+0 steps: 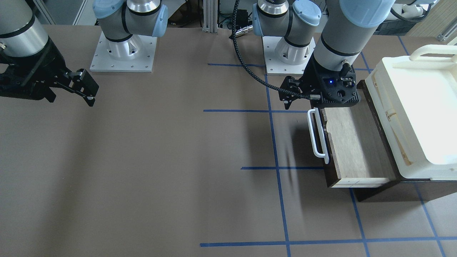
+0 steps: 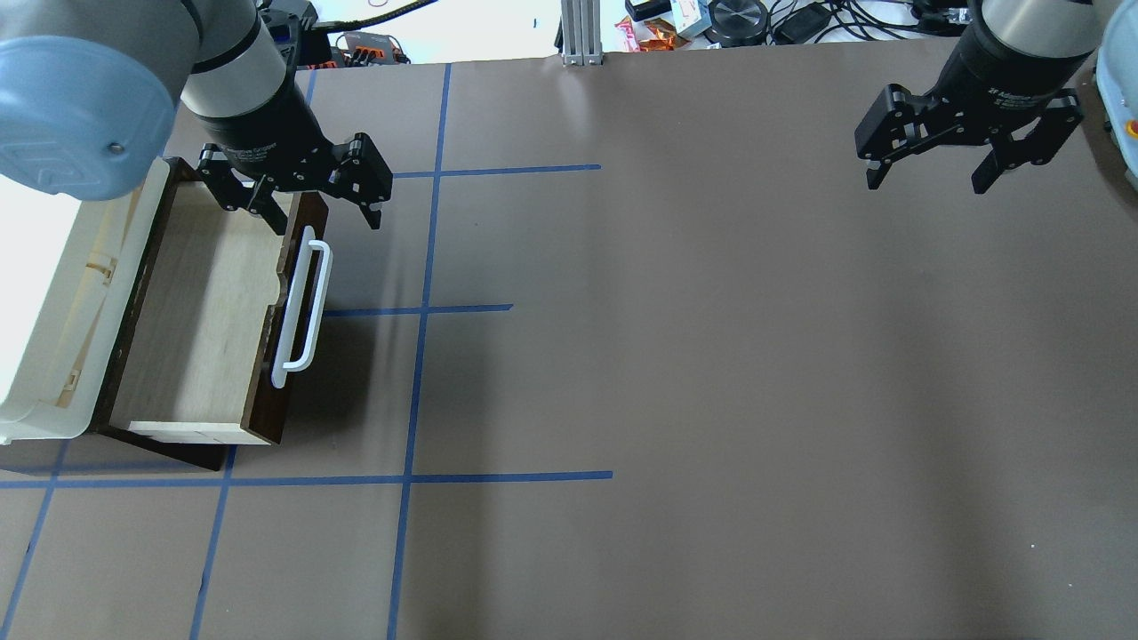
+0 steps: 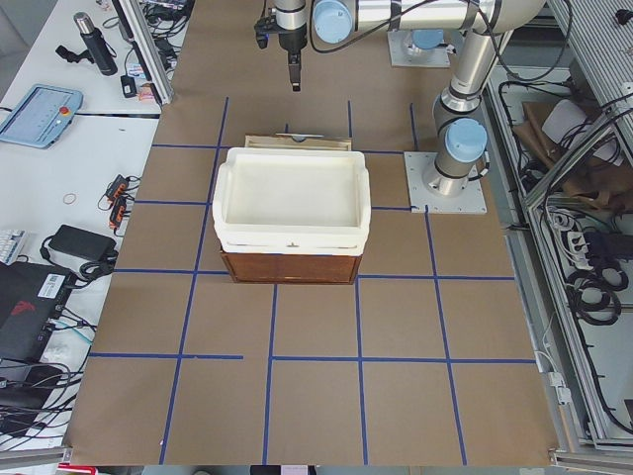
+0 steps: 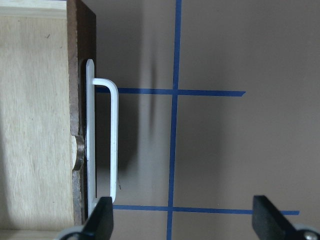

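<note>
A wooden drawer (image 2: 187, 320) stands pulled out from a box under a white plastic tray (image 1: 424, 107), empty, with a white bar handle (image 2: 315, 309) on its dark front. My gripper (image 2: 325, 226) hangs open above the drawer's far end and handle in the top view, with nothing seen between its fingers. In the left wrist view the handle (image 4: 114, 140) runs along the left, between the drawer and the table top, and both fingertips show apart at the bottom of the frame.
A second arm's black gripper (image 2: 928, 171) hangs at the other side, apart from the box. The brown table top (image 1: 150, 171) with blue tape lines is clear between them. Further arm bases (image 1: 122, 55) stand at the back.
</note>
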